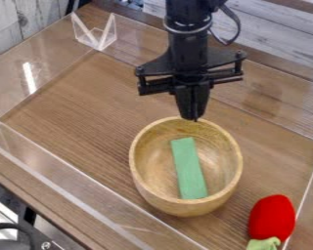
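Note:
A wooden bowl (150, 166) sits at the front middle with a flat green bar (190, 166) lying inside it. Above the bowl's back rim hangs my black gripper (191, 107), shut, with nothing seen between its fingers. It is apart from the green bar.
A red object with a pale green end (272, 217) lies at the front right, beside the bowl. A clear plastic piece (94, 33) stands at the back left. The wooden table is clear at left. A black cable runs at the bottom left.

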